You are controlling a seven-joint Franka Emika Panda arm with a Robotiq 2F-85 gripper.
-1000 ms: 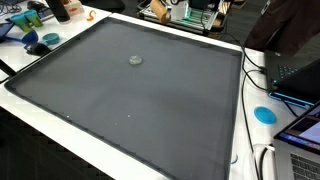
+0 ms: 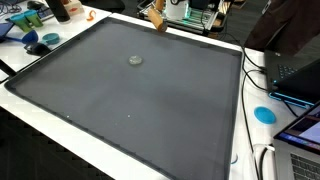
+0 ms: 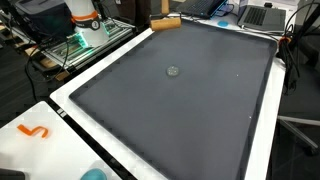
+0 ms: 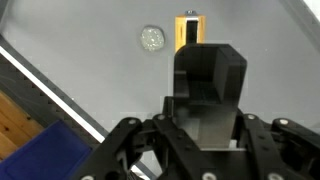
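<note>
In the wrist view my gripper is shut on a yellow-orange object [image 4: 181, 32] with a dark middle and a small silvery end; the black fingers [image 4: 230, 70] hide the rest of it. An orange-tan piece [image 2: 156, 18] shows at the far edge of the mat in exterior view 1, and as a short bar [image 3: 166, 25] below an upright part in exterior view 2. It may be the same object. A small round grey disc [image 4: 152, 38] lies on the mat, apart from the held object.
Most of the dark grey mat [image 2: 130, 105] is clear. A laptop [image 2: 300, 155] and a blue disc [image 2: 265, 115] sit at the right. Several small items, including a dark blue one [image 2: 38, 49], stand at the left. An orange squiggle [image 3: 32, 131] lies on the white table.
In exterior view 1 the orange-tan piece has come slightly lower in the picture, toward the mat. The grey disc has stayed where it was.
</note>
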